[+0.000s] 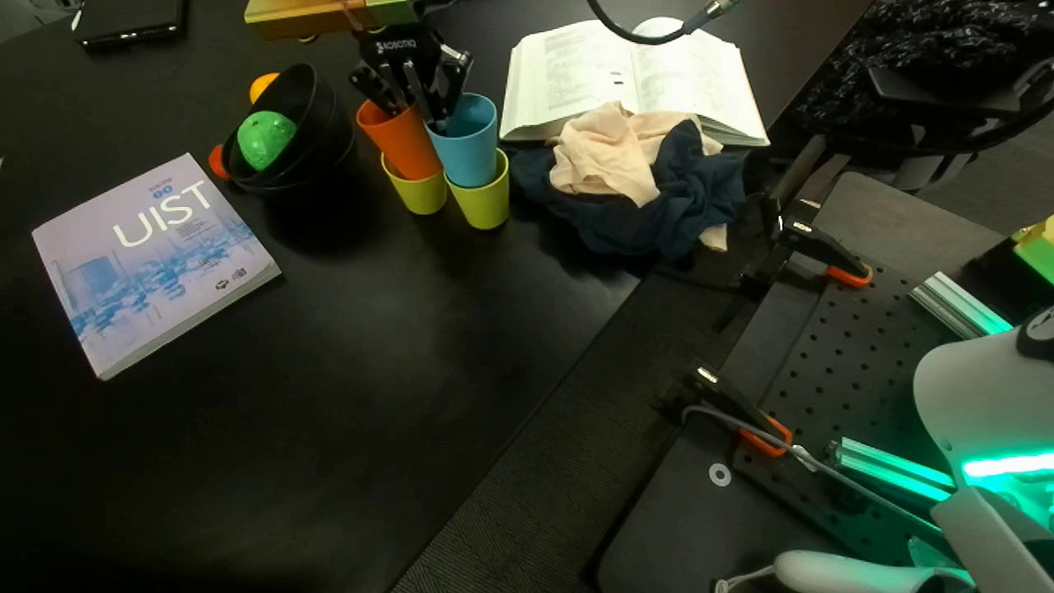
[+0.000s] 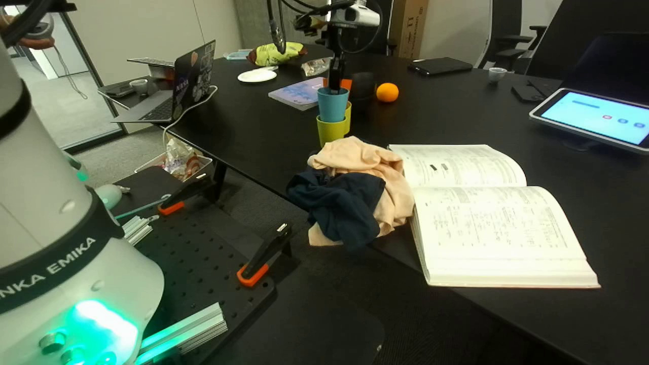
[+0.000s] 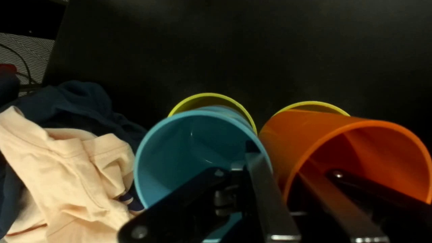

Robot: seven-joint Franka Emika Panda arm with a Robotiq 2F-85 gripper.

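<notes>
In exterior view 1 my gripper (image 1: 421,113) points down over two cup stacks. The wrist view shows one finger inside the blue cup (image 3: 178,158) and the other inside the orange cup (image 3: 279,139), so the fingers are shut on their neighbouring walls. The blue cup rests in a yellow-green cup (image 1: 482,206). A second yellow-green cup (image 1: 422,194) is under the orange cup, which leans away from the blue one. Both lower cups appear to be on the table; their bases are hard to make out.
Black bowls (image 1: 314,128) holding a green ball (image 1: 264,140) stand left of the cups. Beige and navy cloth (image 1: 617,158) lies on the right, in front of an open book (image 1: 583,74). A UIST book (image 1: 158,257) is further left. The table's near middle is clear.
</notes>
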